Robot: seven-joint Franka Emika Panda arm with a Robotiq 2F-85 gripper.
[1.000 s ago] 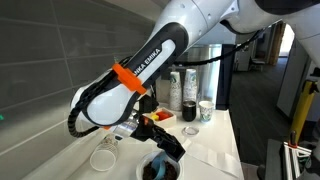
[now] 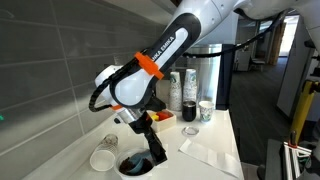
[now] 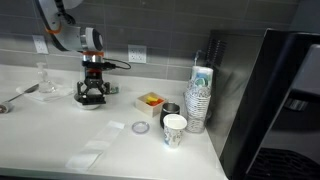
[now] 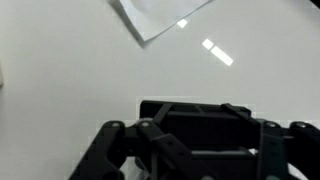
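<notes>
My gripper (image 2: 152, 143) is shut on a dark, block-like object (image 4: 200, 127), which spans the space between its fingers in the wrist view. In exterior view 1 the gripper points down over the white bowl (image 2: 122, 168). Inside that bowl shows something blue (image 2: 138, 163) against a dark interior; the arm's end partly covers it. Exterior view 2 has the gripper (image 3: 92, 92) low over the bowl (image 3: 88, 106) at the back left. Whether the held object touches the bowl, I cannot tell.
A white sheet (image 2: 213, 158) lies on the counter. White cup (image 3: 173, 130), dark canister (image 3: 167, 111), stacked cups (image 3: 197, 105) and a box of colourful items (image 3: 151, 103) stand to the right. A white container (image 2: 103, 158) lies beside the bowl. Counter front is mostly clear.
In exterior view 1 the gripper has turned from pointing sideways to pointing more steeply down, and it has shifted slightly left over the bowl. The blue thing is more covered now.
</notes>
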